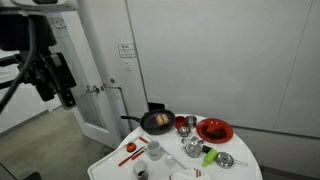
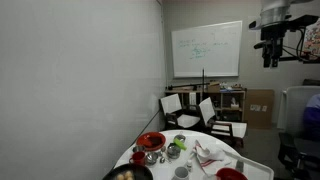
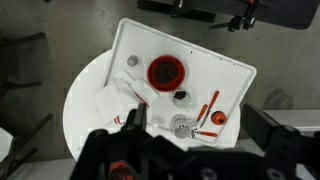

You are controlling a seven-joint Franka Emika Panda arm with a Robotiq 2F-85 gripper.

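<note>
In the wrist view my gripper is open high above the round white table, with nothing between its dark, blurred fingers. Below it a white tray [image 3: 138, 38] bears a red bowl [image 3: 166, 73] with dark contents. Near the bowl are a small clear cup [image 3: 181, 99], a metal cup [image 3: 182, 126], red-handled utensils [image 3: 207, 106] and a round orange-red item [image 3: 217, 118]. A white cloth [image 3: 108, 103] lies to the left, partly over the tray's edge. Another red bowl [image 3: 120, 168] is partly cut off at the bottom.
A black pan [image 1: 157, 122] with brownish food stands at the table's back in exterior view 1. Beside it are a large red bowl [image 1: 214, 130] and several metal pots [image 1: 193, 147]. A tall white wall panel [image 1: 220, 60] rises behind the table. Around my raised arm [image 1: 28, 50] the air is free.
</note>
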